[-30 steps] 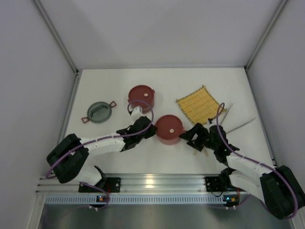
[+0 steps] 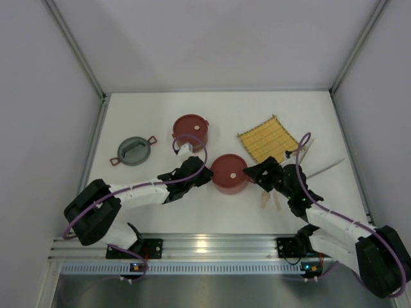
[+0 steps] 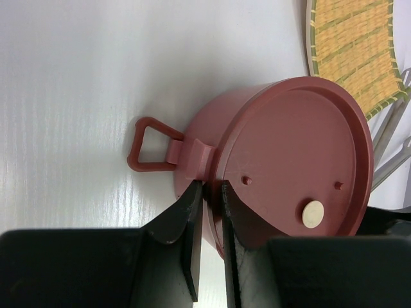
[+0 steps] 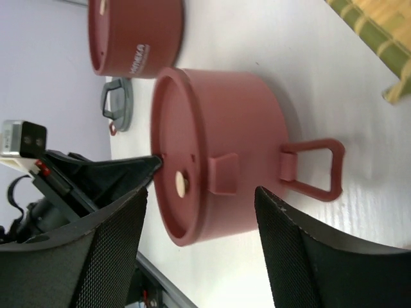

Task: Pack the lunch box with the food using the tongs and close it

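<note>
A round dark-red lunch box with its lid on stands at the middle of the table; a pale button marks the lid. My left gripper is shut on the box's left rim, just beside a side clip and a loop handle. At the box's right side, my right gripper is open. Its fingertips stand apart on either side of the clip, with no contact visible; the right-hand loop handle sticks out beyond them.
A second red box stands behind, left of centre. The grey round piece with red handles lies at far left. A yellow woven mat lies back right, with long utensils beside it. Pale flat pieces lie near my right gripper.
My right gripper has turned and shifted slightly up in the top view, its fingers now closer together beside the box. The box and my left gripper have edged slightly right.
</note>
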